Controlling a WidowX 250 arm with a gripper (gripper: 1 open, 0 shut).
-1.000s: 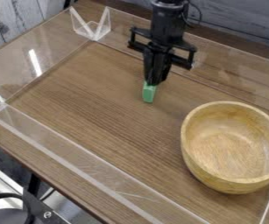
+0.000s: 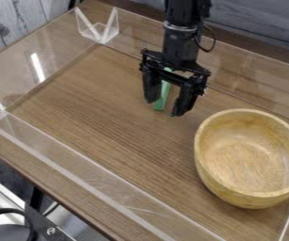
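My black gripper (image 2: 172,87) hangs down from the top centre, open, with its fingers spread on either side of a small green object (image 2: 165,90). The green object is partly hidden behind the gripper; I cannot tell whether the fingers touch it.
A large pale wooden bowl (image 2: 245,160) fills the lower right. A clear plastic container (image 2: 98,25) stands at the top left. The wooden table (image 2: 84,132) is bare on the left and in front. Black cables lie at the bottom left corner.
My gripper has come down and forward over the green object and opened, now covering less of it. The bowl has not moved.
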